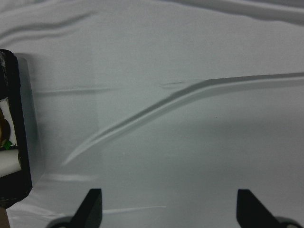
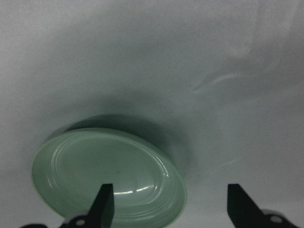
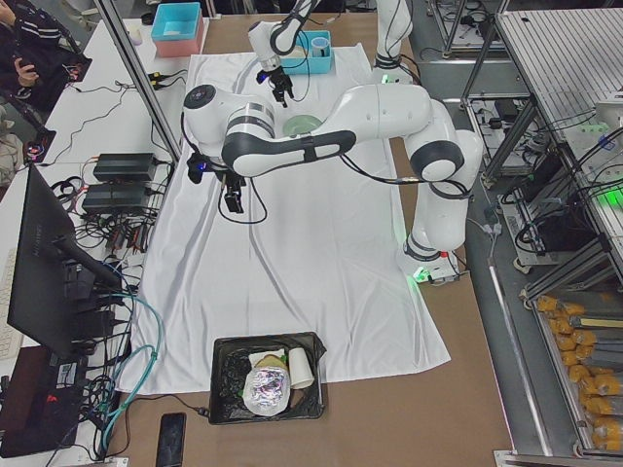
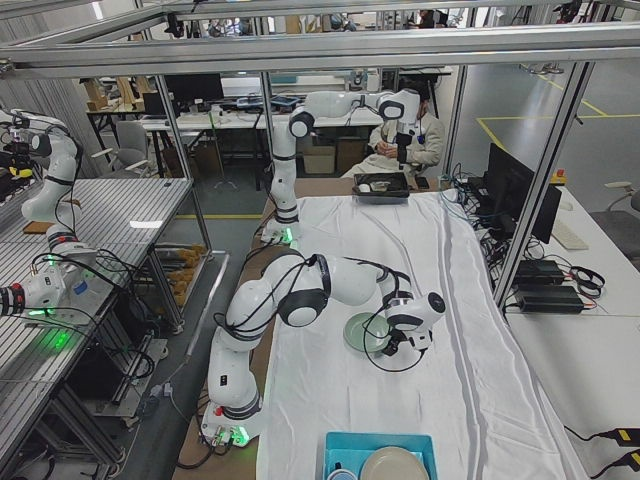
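A green plate (image 2: 109,175) lies on the white cloth, also visible in the camera right view (image 4: 360,333). My right gripper hangs open above it, the plate below and between the fingers toward the left. My left gripper is open over bare cloth, with nothing between its fingers. A black tray (image 3: 227,379) at the near end of the camera left view holds a foil-covered item (image 3: 266,394), a white roll (image 3: 301,369) and other items partly hidden.
A blue bin (image 4: 380,441) with a beige plate (image 4: 395,467) and a cup (image 4: 341,474) sits at the opposite end. Monitors, cables and black boxes line one side of the cloth (image 3: 292,282). The cloth's middle is clear.
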